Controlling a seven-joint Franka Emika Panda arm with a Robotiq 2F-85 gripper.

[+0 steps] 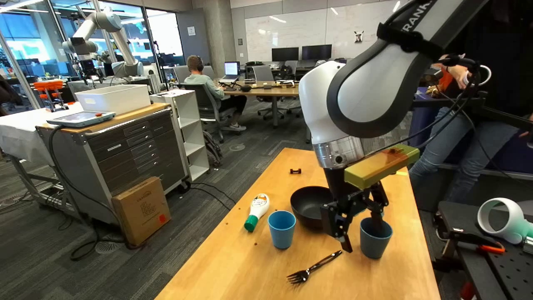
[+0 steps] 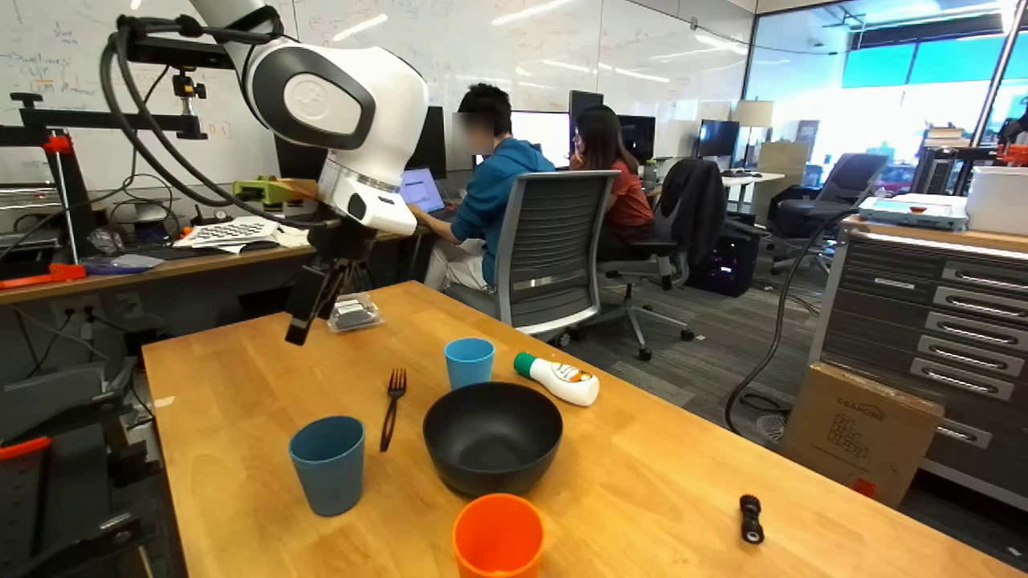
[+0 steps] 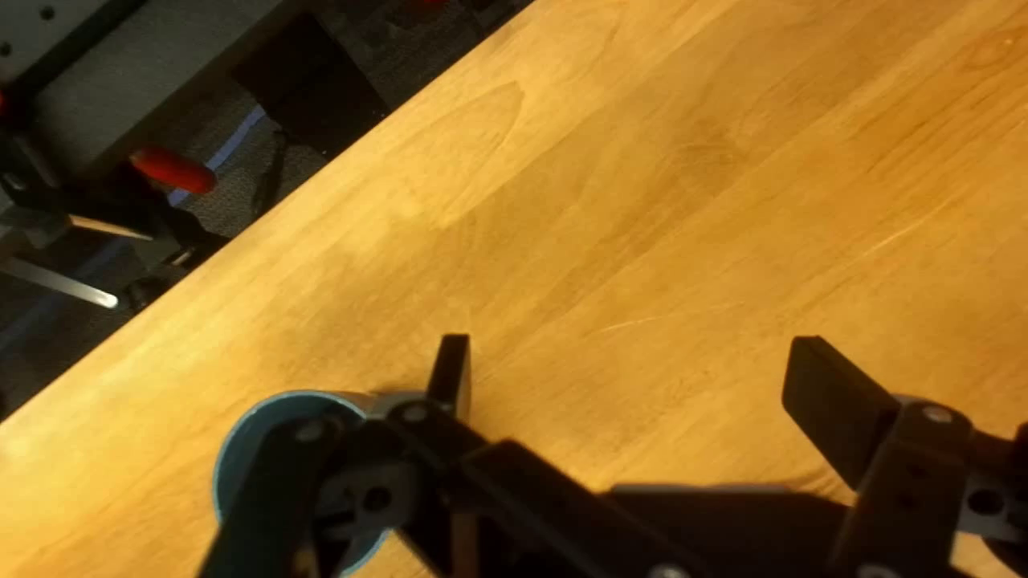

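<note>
My gripper (image 1: 362, 231) is open and tilted, with nothing between its fingers. One finger overlaps the mouth of the grey-blue cup (image 1: 374, 246) in exterior view 1. Exterior view 2 shows the gripper (image 2: 310, 310) apart from that cup (image 2: 328, 472), which stands upright. From the wrist, the cup's rim (image 3: 241, 433) shows at lower left, outside the gap and partly hidden by the left finger; bare wood lies between the fingertips. A black fork (image 1: 315, 268) lies beside the cup. The black bowl (image 2: 493, 438) and lighter blue cup (image 1: 282, 230) stand nearby.
A white bottle with a green cap (image 1: 257, 212) lies near the table edge. An orange cup (image 2: 498, 539) stands beside the bowl. A small black dumbbell-shaped object (image 2: 751, 518) lies apart. Bare tabletop (image 3: 675, 193) spreads beyond my fingers, up to the table's edge.
</note>
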